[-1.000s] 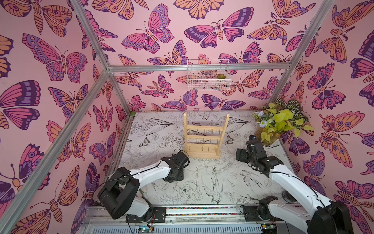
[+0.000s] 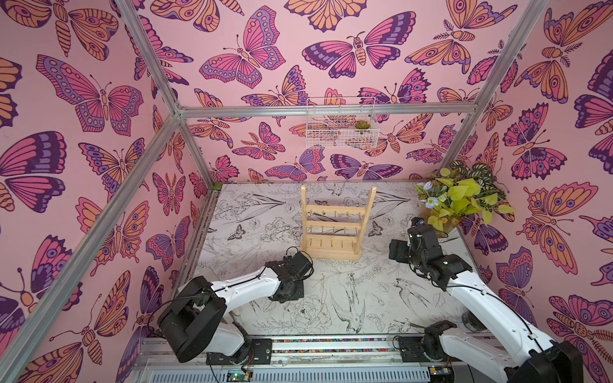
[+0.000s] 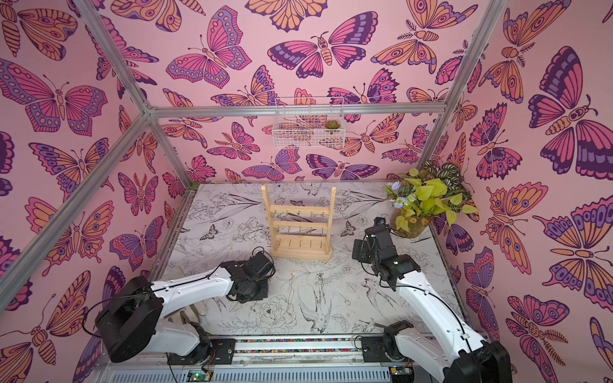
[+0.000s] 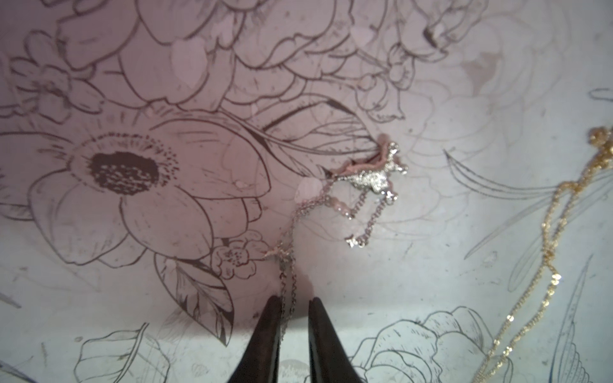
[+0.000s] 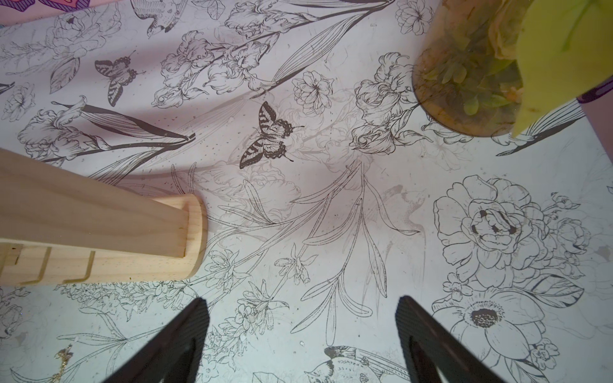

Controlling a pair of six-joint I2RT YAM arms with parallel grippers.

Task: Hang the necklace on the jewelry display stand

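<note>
In the left wrist view a silver necklace with a unicorn-like pendant [image 4: 373,175] lies on the table, its doubled chain [image 4: 287,268] running down toward my left gripper. The left fingertips stand a narrow gap apart, with the chain passing at the gap, closest to the left finger [image 4: 263,341]. Whether they touch it, I cannot tell. A gold necklace [image 4: 550,255] lies apart to the right. The wooden display stand [image 2: 330,247] with rows of pegs stands mid-table. My right gripper is wide open and empty, right of the stand.
A potted plant [image 2: 463,198] occupies the back right corner, near the right arm. On the back wall hangs a white wire basket [image 2: 341,131]. Necklaces lie on the table [image 2: 408,300] between the arms.
My left gripper has shifted slightly right and toward the table's front edge. The right arm has moved a little up. The stand is unmoved.
</note>
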